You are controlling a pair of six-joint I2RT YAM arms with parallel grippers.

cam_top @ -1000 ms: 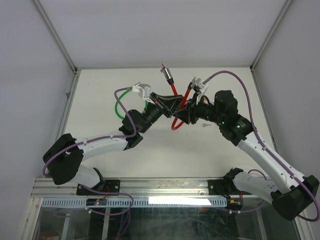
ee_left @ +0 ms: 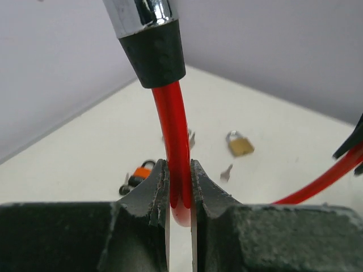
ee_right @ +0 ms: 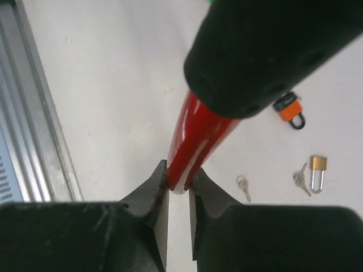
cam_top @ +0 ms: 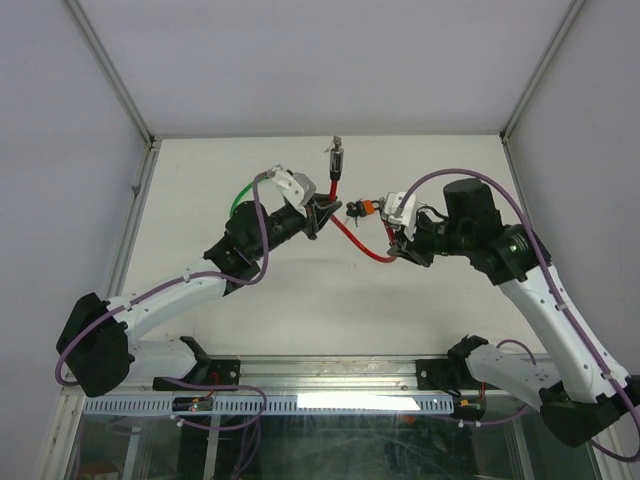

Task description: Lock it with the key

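Observation:
A red cable (cam_top: 362,248) sags in a U between my two grippers. My left gripper is shut on it just below its black collar (ee_left: 157,59) and silver end (cam_top: 337,155), which points toward the back of the table. My right gripper grips the other end, beneath a large black end piece (ee_right: 249,62). The two ends stand apart. On the table lie an orange-and-black padlock (ee_right: 290,109), a brass padlock (ee_right: 318,164) with keys (ee_right: 302,180) beside it, and another key (ee_right: 243,186). No key shows in either gripper.
A green cable (cam_top: 242,195) lies partly hidden behind my left gripper. In the top view the arms cover much of the middle. The front of the white table (cam_top: 300,320) is clear, with a metal rail (cam_top: 270,370) along its edge.
My grippers have drawn apart, the left to the left and the right to the right. The red cable has opened from a tight loop into a wider U, uncovering the orange padlock.

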